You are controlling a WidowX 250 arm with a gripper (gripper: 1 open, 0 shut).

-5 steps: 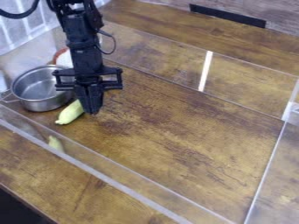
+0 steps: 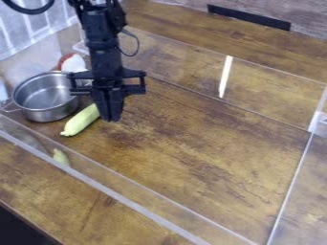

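My black gripper [image 2: 109,105] points down just right of a steel pot [image 2: 45,96], over the upper right end of a pale green elongated object [image 2: 79,122] lying on the wooden table [image 2: 217,163]. The fingers are small and dark in this view, so I cannot tell how far they stand apart or whether they touch the green object.
Behind the pot a red and white object [image 2: 72,59] is partly hidden by the arm. A small pale piece [image 2: 60,156] lies at the lower left. The centre and right of the table are clear, apart from pale strips.
My gripper has shifted slightly right since a second ago. The green object and pot look about where they were.
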